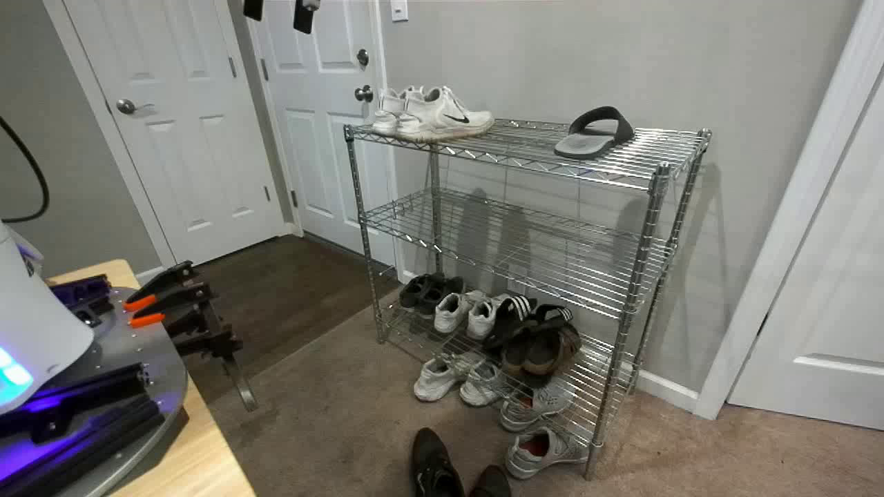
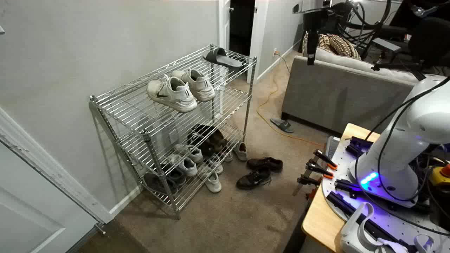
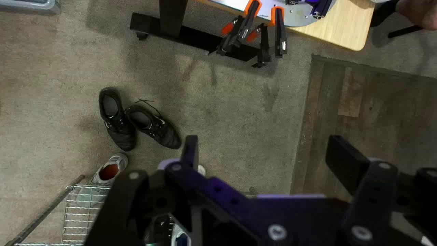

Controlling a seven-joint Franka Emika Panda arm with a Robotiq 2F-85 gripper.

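Observation:
In the wrist view my gripper stands wide open high above the floor, with nothing between its fingers. Only its dark fingertips (image 1: 304, 16) show at the top edge of exterior view 1. A wire shoe rack (image 1: 530, 149) stands against the wall. On its top shelf, white sneakers (image 1: 445, 114) sit at one end and a grey-and-black slide sandal (image 1: 590, 141) at the other. The middle shelf is bare. Several shoes, including brown ones (image 1: 540, 348), fill the lower level. Black shoes (image 2: 254, 177) lie on the carpet before the rack.
Clamps (image 2: 316, 166) jut from the edge of the wooden table (image 2: 318, 223) that carries the arm. Another slide sandal (image 2: 281, 124) lies by the grey sofa (image 2: 329, 92), near an orange cord (image 2: 270, 119). Carpet between rack and table is mostly clear.

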